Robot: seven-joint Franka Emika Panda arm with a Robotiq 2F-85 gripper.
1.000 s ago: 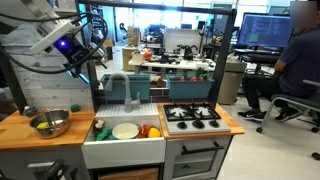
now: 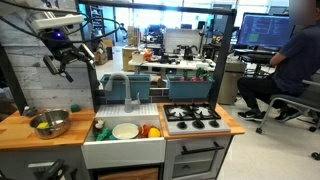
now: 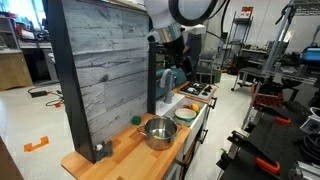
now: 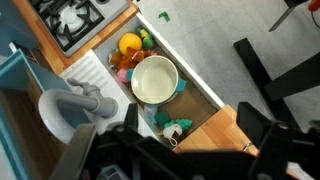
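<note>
Above the left part of the counter my gripper [image 2: 62, 72] hangs in the air, fingers pointing down. Its dark fingers stand apart at the bottom of the wrist view, open, with nothing seen between them. Below it, a metal pot [image 2: 50, 123] stands on the wooden counter, with something yellow [image 2: 43, 126] inside. The white sink [image 2: 90, 155] holds a cream round pan [image 4: 154, 79] with teal handles. Beside the pan lie an orange ball-like item [image 4: 130, 43] and other colourful pieces; green and white items [image 4: 177, 129] sit at its other side.
A grey faucet [image 4: 65, 105] rises behind the sink, near my arm. The stove top [image 2: 192, 118] is to the right, its burners bare. Teal bins [image 2: 190, 89] line the back. A person [image 2: 290, 65] sits at a desk far right.
My gripper has shifted left in the exterior view, away from the faucet and toward the space over the metal pot. The objects on the counter and in the sink look unmoved.
</note>
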